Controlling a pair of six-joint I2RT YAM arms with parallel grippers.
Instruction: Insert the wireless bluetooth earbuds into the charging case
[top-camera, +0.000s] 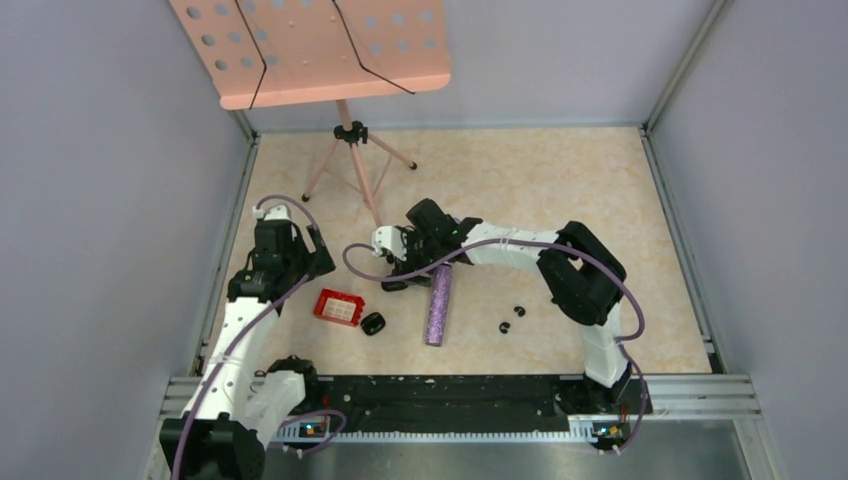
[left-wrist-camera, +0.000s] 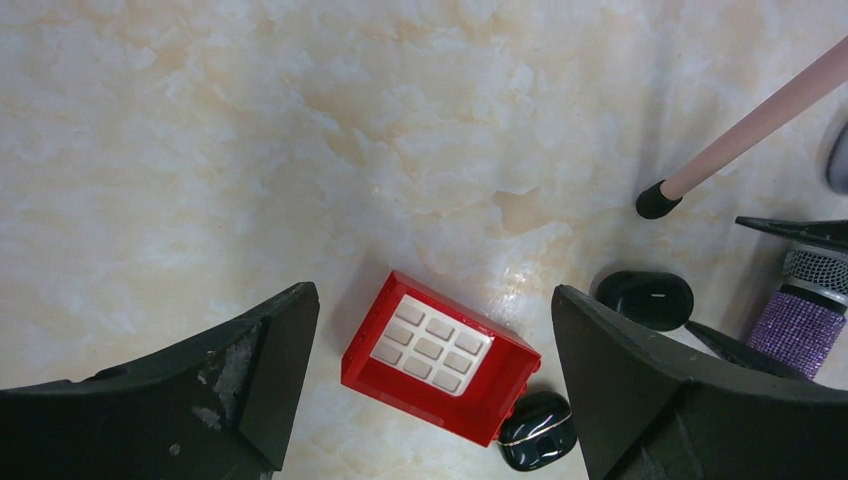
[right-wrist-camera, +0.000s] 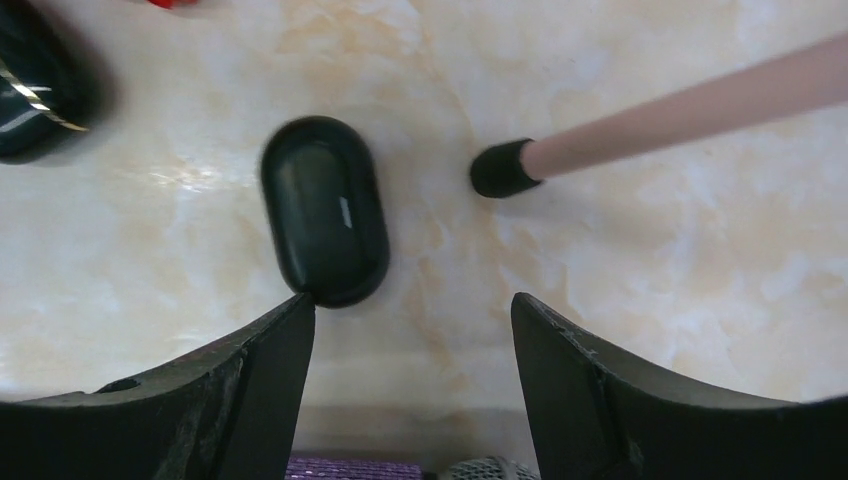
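Observation:
My right gripper hangs open just above a black oval case (right-wrist-camera: 325, 205), whose near end lies by the left finger; part of a purple microphone shows between the fingers. The same case (left-wrist-camera: 645, 298) appears in the left wrist view beside the right gripper's fingers. A second black case (left-wrist-camera: 536, 432) with a light seam lies beside the red box. My left gripper is open and empty, above the table at the left, over the red box. Small black pieces (top-camera: 505, 328) lie on the right part of the table; they are too small to make out.
A red box (top-camera: 338, 307) with a white grid lies front left. A purple glittery microphone (top-camera: 437, 310) lies under the right arm. A pink stand leg (top-camera: 365, 185) reaches down near the case. The back right of the table is clear.

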